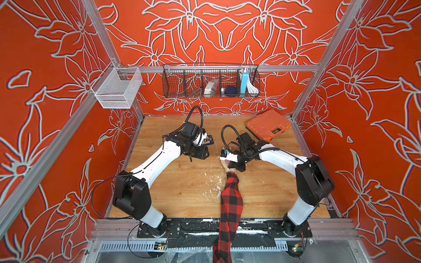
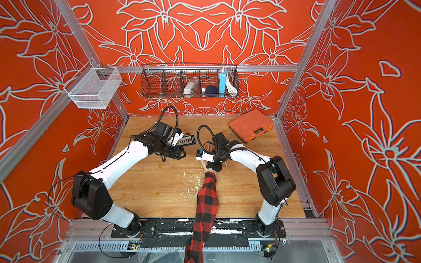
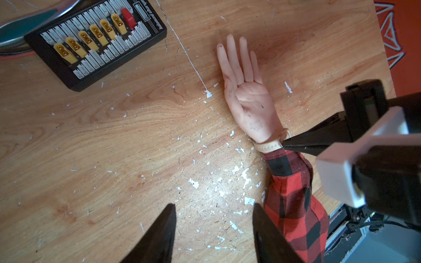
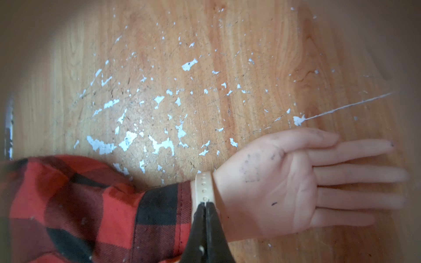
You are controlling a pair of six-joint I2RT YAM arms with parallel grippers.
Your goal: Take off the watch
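Note:
A mannequin hand (image 3: 252, 105) lies palm up in a red-and-black plaid sleeve (image 3: 289, 197), wearing a cream watch strap (image 4: 204, 184) at the wrist. My right gripper is shut, its tips on the strap; whether any strap is between them is unclear. In the left wrist view those tips meet the strap's outer side. My left gripper is open, with nothing between its fingers, above the table to the left of the hand.
A black connector board (image 3: 96, 43) lies behind the left gripper. An orange case (image 1: 267, 125) rests at the back right. A wire basket (image 1: 184, 83) hangs on the back wall. The table's front left is clear.

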